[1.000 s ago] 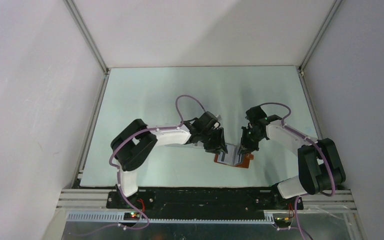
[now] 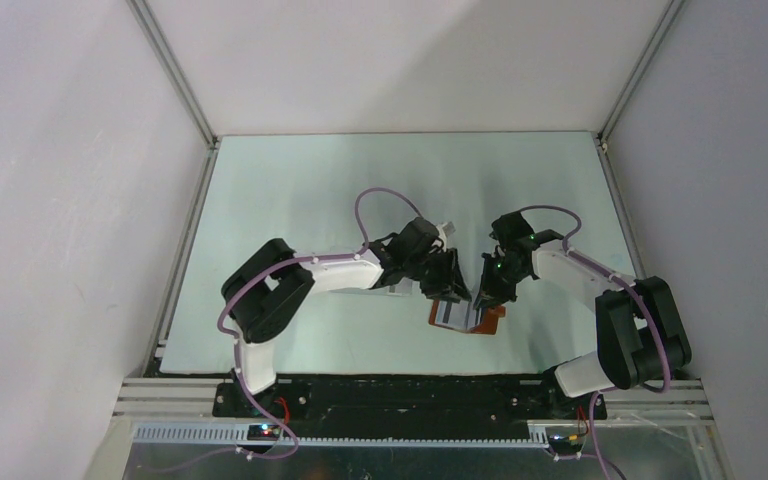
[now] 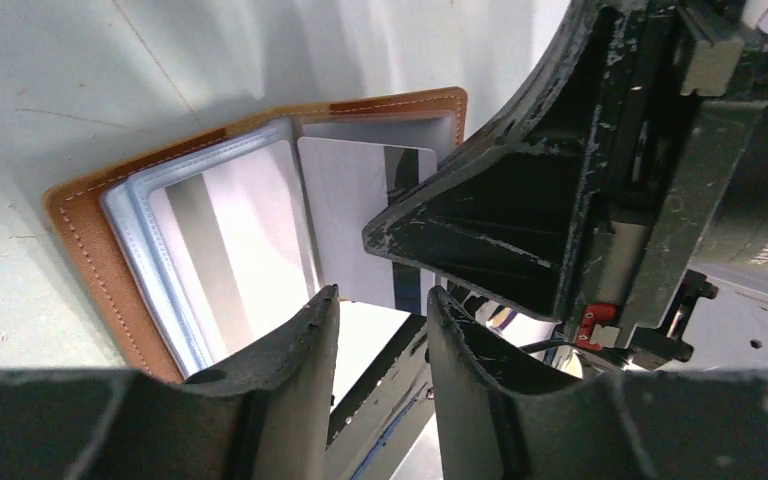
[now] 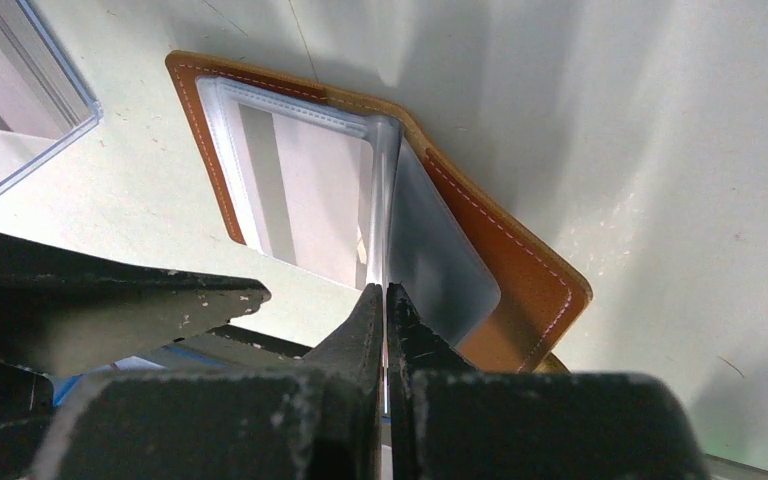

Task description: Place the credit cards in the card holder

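The brown card holder [image 4: 520, 270] lies open on the table, with clear sleeves and pale cards [image 4: 315, 190] with grey stripes in them. My left gripper is over the holder, its fingers a little apart, nothing visibly between them. My right gripper is shut at the middle of the holder, beside the clear sleeve edge; whether it pinches that edge is unclear. In the left wrist view the right gripper's body covers part of the holder's right side.
A clear tray [image 4: 35, 150] with pale cards lies left of the holder, partly under the left arm in the top view. The table [image 2: 330, 170] is clear behind both arms.
My left gripper has shifted slightly right, toward the right gripper over the holder. The right arm has not visibly moved.
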